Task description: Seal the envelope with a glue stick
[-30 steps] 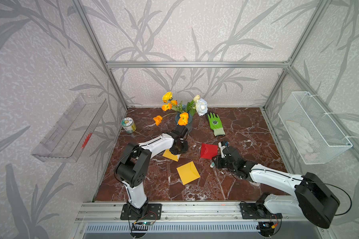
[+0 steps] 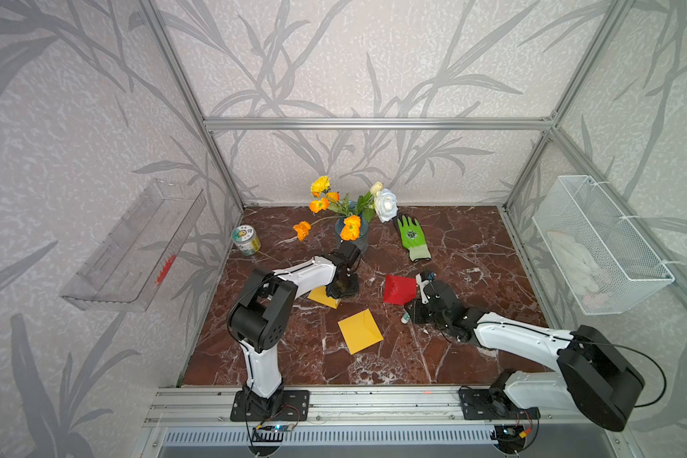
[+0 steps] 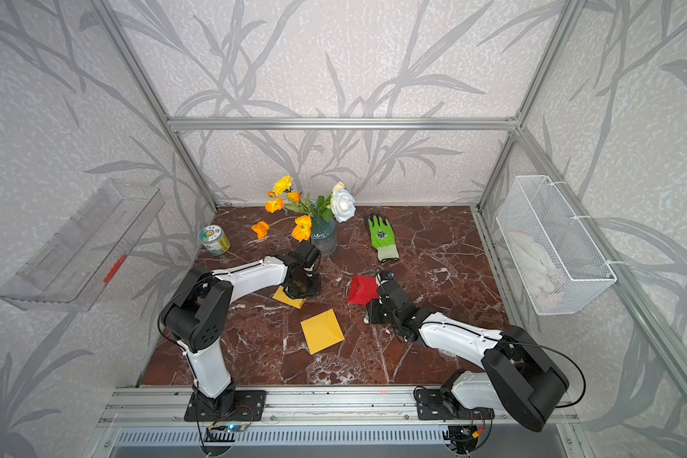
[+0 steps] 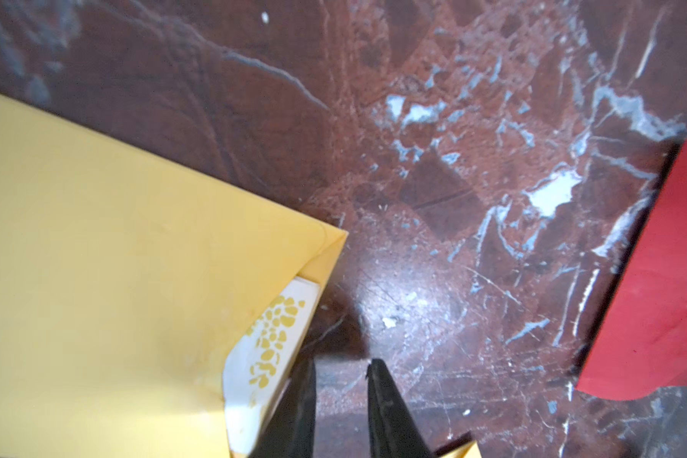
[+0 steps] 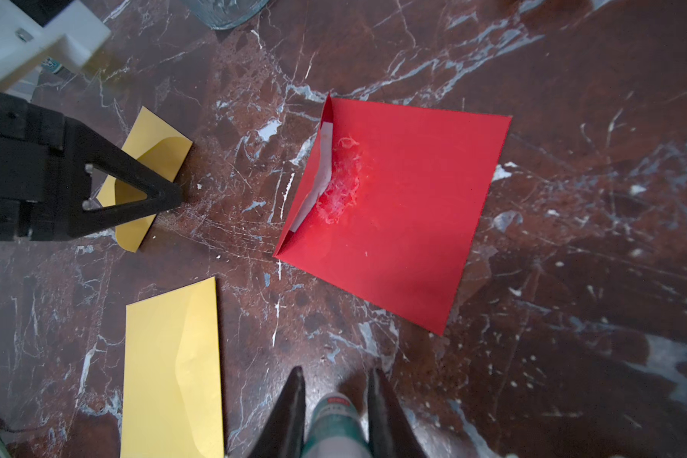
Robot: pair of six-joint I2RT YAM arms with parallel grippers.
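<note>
A yellow envelope [image 4: 99,274] lies under my left gripper, a patterned white card showing at its open side. The left fingertips are apart beside that side, with nothing seen between them. A second yellow envelope [image 2: 360,331] lies nearer the front. A red envelope [image 5: 404,206] lies right of both, one edge raised over a pale strip. My right gripper is shut on a glue stick [image 5: 334,435] just in front of the red envelope.
A vase [image 2: 352,242] of flowers stands at the back, a green glove [image 2: 412,238] to its right. A round tin [image 2: 245,239] stands back left. A mesh basket [image 2: 599,244] and a clear tray [image 2: 133,244] flank the table. The front left surface is clear.
My left arm and gripper have shifted slightly, and the yellow envelope under that gripper appears moved a little leftward. The right gripper and glue stick have moved very slightly toward the front.
</note>
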